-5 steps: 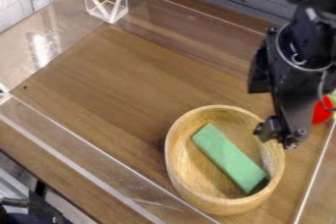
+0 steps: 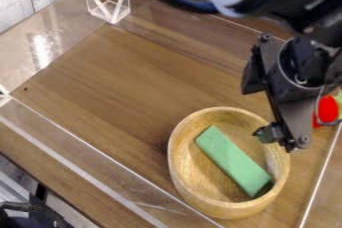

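Note:
A wooden bowl (image 2: 197, 182) sits on the lower right of the table with a green rectangular block (image 2: 230, 160) lying in it at a slant. My black gripper (image 2: 267, 107) reaches down from the top right, open, over the bowl's back right rim, its lower tip close to that rim. I cannot see anything held in it. A red object (image 2: 325, 111) lies at the right edge, partly hidden behind the gripper.
A clear plastic stand (image 2: 108, 4) is at the back left. Clear strips run along the table's left and front edges. The middle and left of the wooden table (image 2: 120, 82) are free.
My gripper and arm have shifted slightly to the left and down. The bowl and green block have not moved.

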